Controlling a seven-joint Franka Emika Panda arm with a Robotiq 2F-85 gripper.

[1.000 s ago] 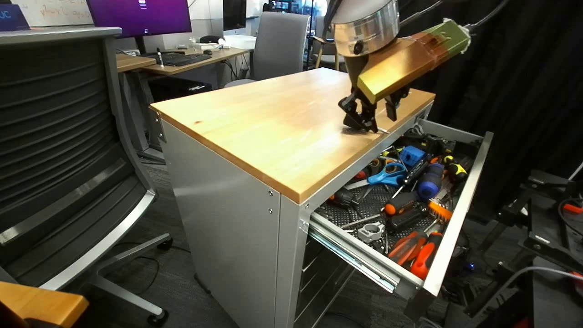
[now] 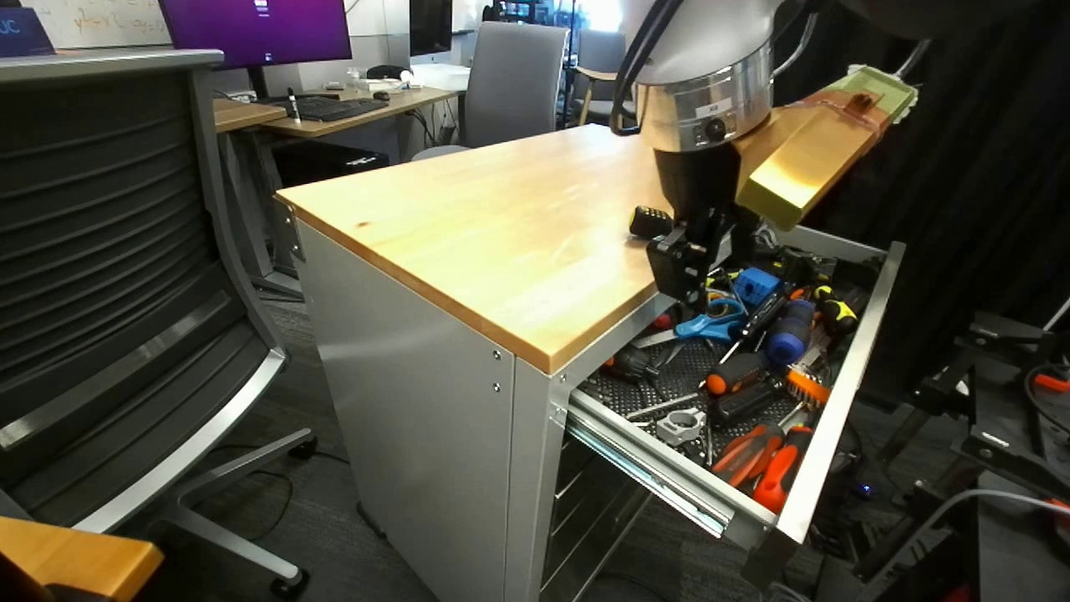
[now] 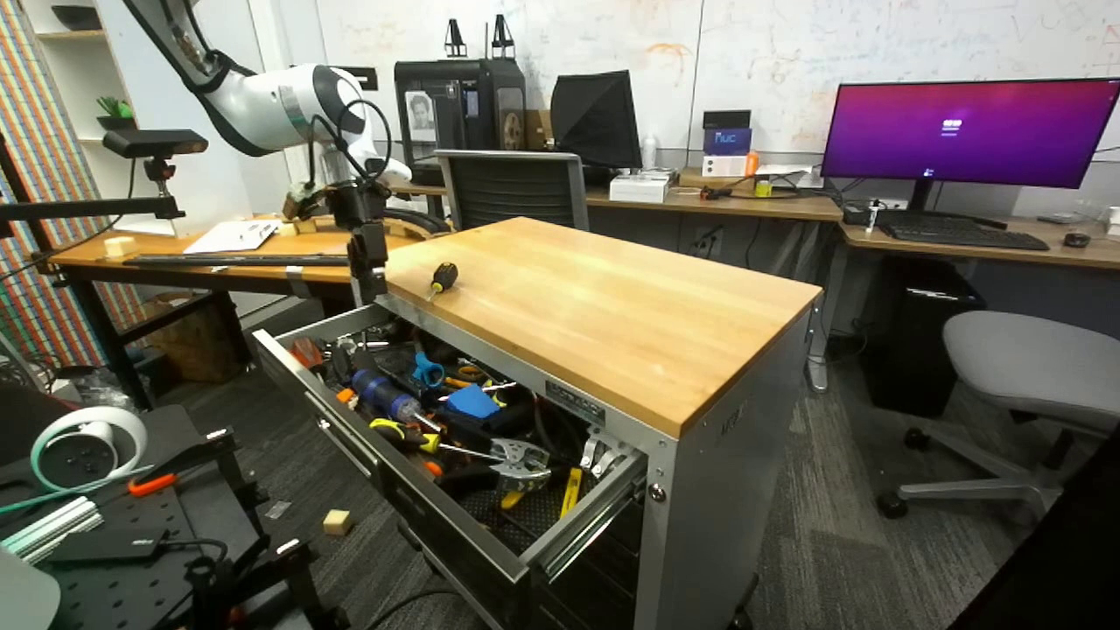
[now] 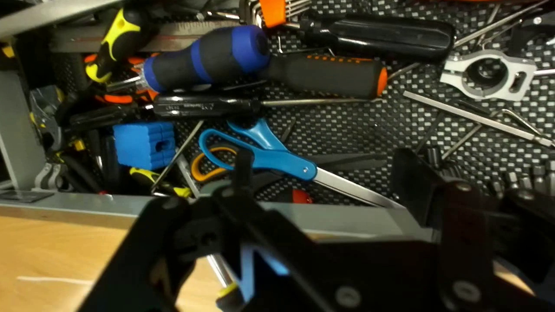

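My gripper (image 2: 710,269) hangs at the drawer's inner edge, beside the wooden tabletop. In the wrist view its fingers (image 4: 408,179) stand well apart with nothing held between them. Blue-handled scissors (image 4: 281,160) lie in the open drawer (image 2: 853,371), partly behind the left finger in that view. A screwdriver with a black and yellow handle (image 3: 444,276) rests on the tabletop (image 3: 588,304), near the edge above the drawer. In the wrist view the gripper covers much of this screwdriver (image 4: 229,296).
Around the scissors lie a blue block (image 4: 144,144), a blue-and-black screwdriver (image 4: 208,57), an orange-tipped handle (image 4: 325,75) and a grey metal clamp (image 4: 489,75). The drawer's metal front wall (image 2: 848,386) rises at the outer side. Most of the tabletop is clear.
From over the tabletop, my gripper has moved toward the drawer and turned. The screwdriver's handle now shows on the tabletop, near where the fingers were. The drawer's contents look unmoved.
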